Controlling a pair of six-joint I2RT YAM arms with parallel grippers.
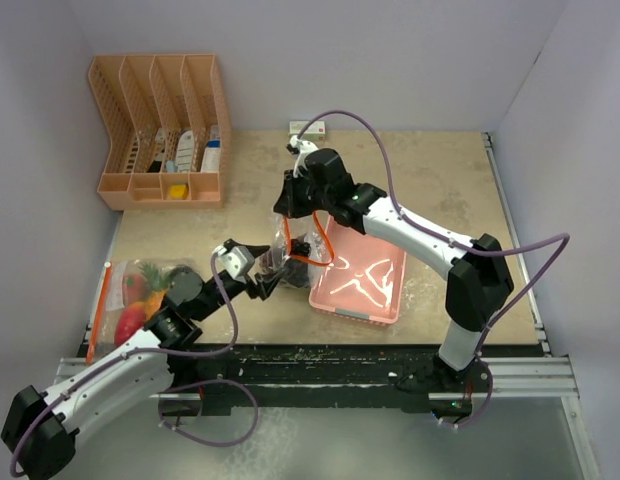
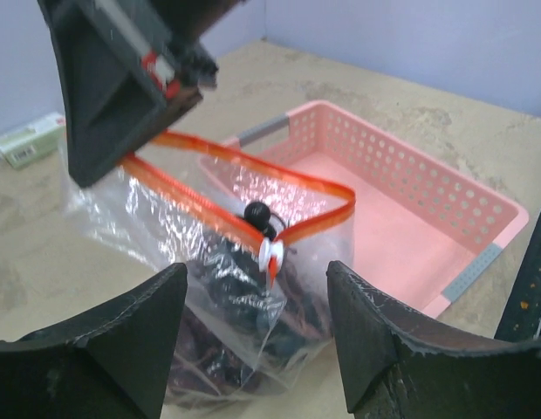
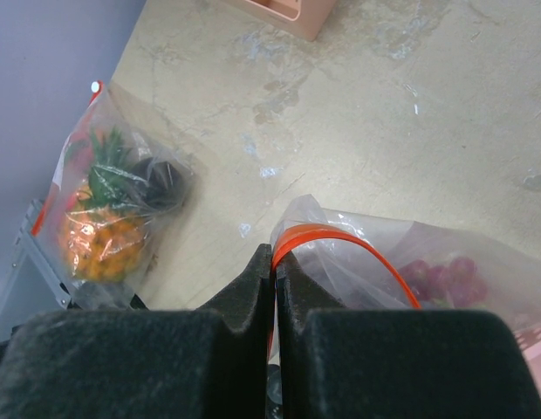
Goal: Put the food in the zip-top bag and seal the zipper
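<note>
A clear zip bag with an orange zipper rim and white slider holds dark round food and, in the right wrist view, pinkish grapes (image 3: 445,279). My right gripper is shut on the bag's rim, holding it up. My left gripper is open just before the bag, its fingers either side of the zipper end. A filled bag with toy pineapple and other food (image 1: 140,305) lies at the left.
A pink bin (image 1: 355,280) stands right of the held bag, a peach divided organizer (image 1: 160,190) at the back left, and a small box (image 1: 308,128) at the back. The table's middle left is clear.
</note>
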